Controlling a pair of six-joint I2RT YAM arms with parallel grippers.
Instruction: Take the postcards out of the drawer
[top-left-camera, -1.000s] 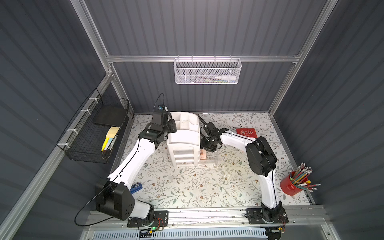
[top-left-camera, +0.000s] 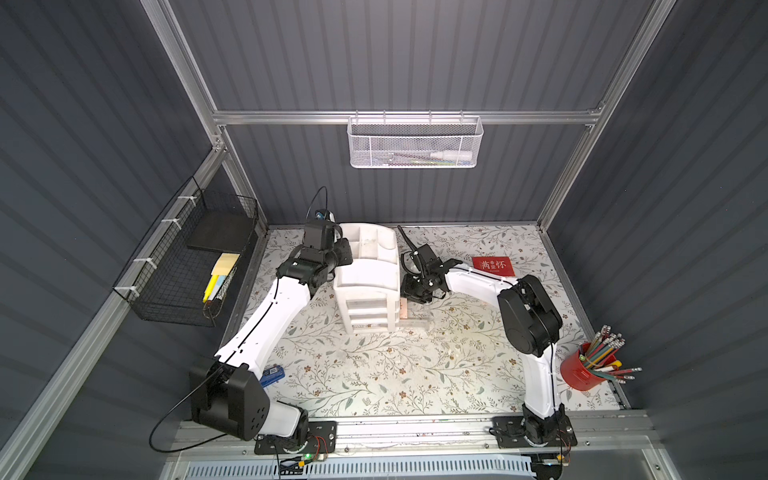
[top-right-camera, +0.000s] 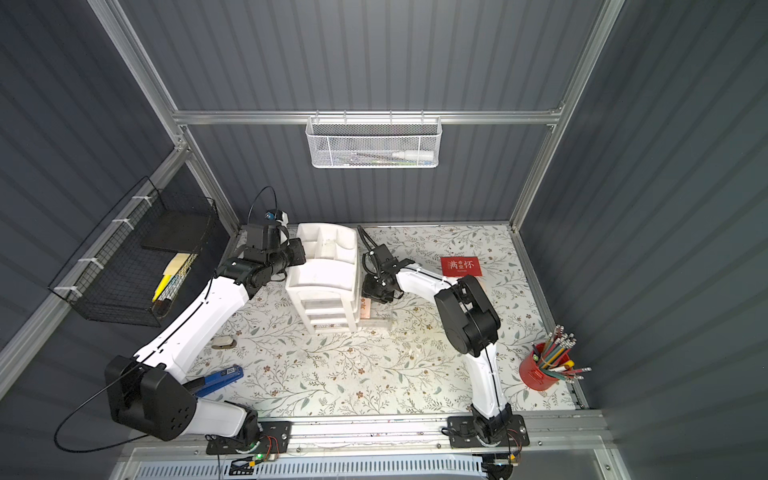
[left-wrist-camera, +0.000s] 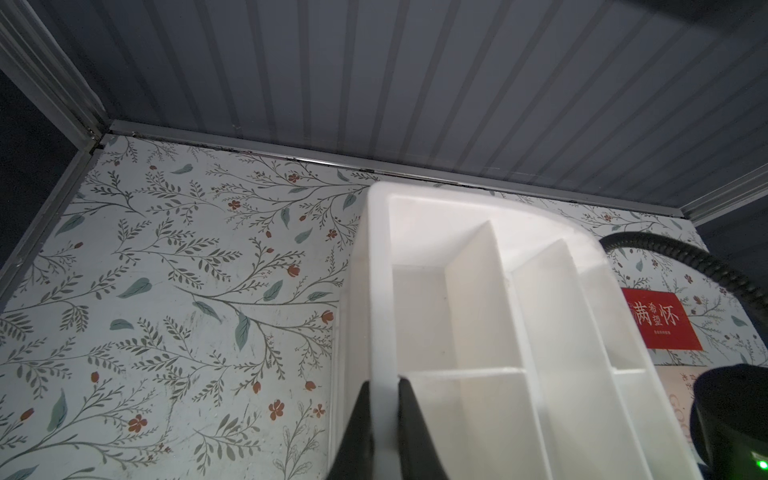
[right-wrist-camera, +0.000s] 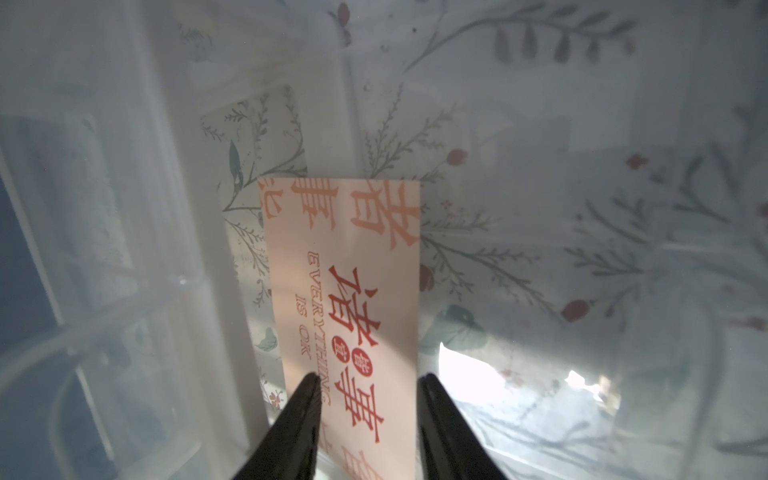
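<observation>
A white organiser (top-left-camera: 366, 276) stands mid-table with a clear drawer (top-left-camera: 416, 325) out on its right side. A pink postcard (right-wrist-camera: 344, 304) printed "EVERYTHING IS OK" lies in the drawer. My right gripper is at the drawer, its fingers parted over the postcard's near end; whether they touch it I cannot tell. My left gripper is shut at the organiser's upper left wall, whose rim runs down between the blurred fingertips in the left wrist view. A red card (top-left-camera: 492, 265) lies at the back right.
A red pencil cup (top-right-camera: 537, 370) stands at the front right. A black wire basket (top-left-camera: 164, 280) hangs on the left wall, a white mesh basket (top-left-camera: 414, 144) on the back wall. A blue object (top-right-camera: 220, 380) lies at the front left. The front middle of the table is clear.
My right gripper and arm have shifted slightly to the right, and the drawer's end appears a little nearer the organiser. My left arm has not moved.
</observation>
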